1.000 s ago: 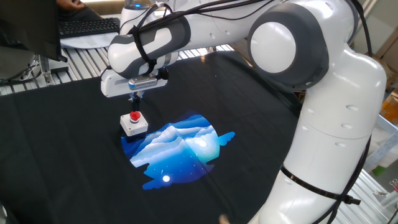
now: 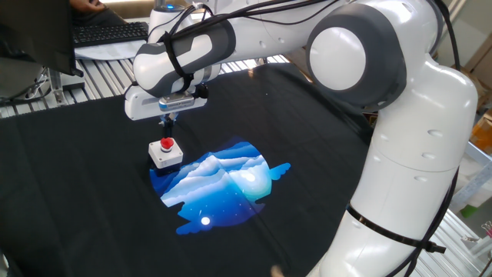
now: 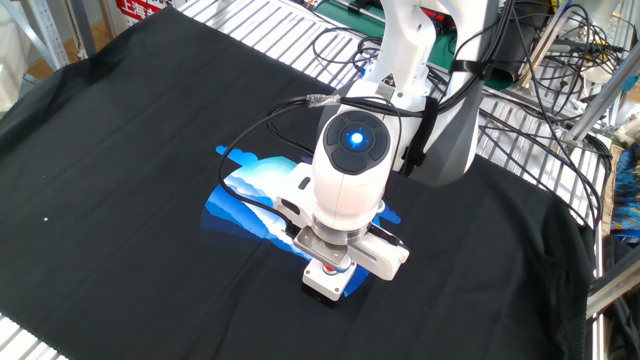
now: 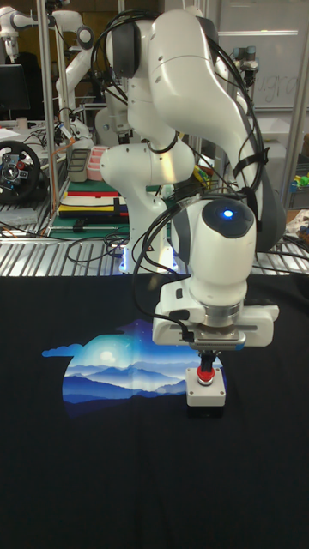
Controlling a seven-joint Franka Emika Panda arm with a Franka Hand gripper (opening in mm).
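A white box with a round red button (image 2: 167, 143) on top stands on the black cloth, beside the blue mountain picture. My gripper (image 2: 167, 135) points straight down over it, its dark fingers close together as one narrow column. The fingertips meet or nearly meet the red cap; exact contact is hard to tell. From the front, in exterior view 3, the gripper (image 4: 207, 366) is likewise right above the red button (image 4: 206, 377). In exterior view 2 the hand hides the fingers and most of the button, while a corner of the white box (image 3: 328, 281) shows.
The flat blue picture (image 2: 223, 188) lies next to the box. Black cloth (image 4: 92, 467) around them is mostly clear. A keyboard (image 2: 110, 34) and a monitor (image 2: 34, 38) are beyond the slatted table edge, and cables (image 3: 270, 120) loop around the hand.
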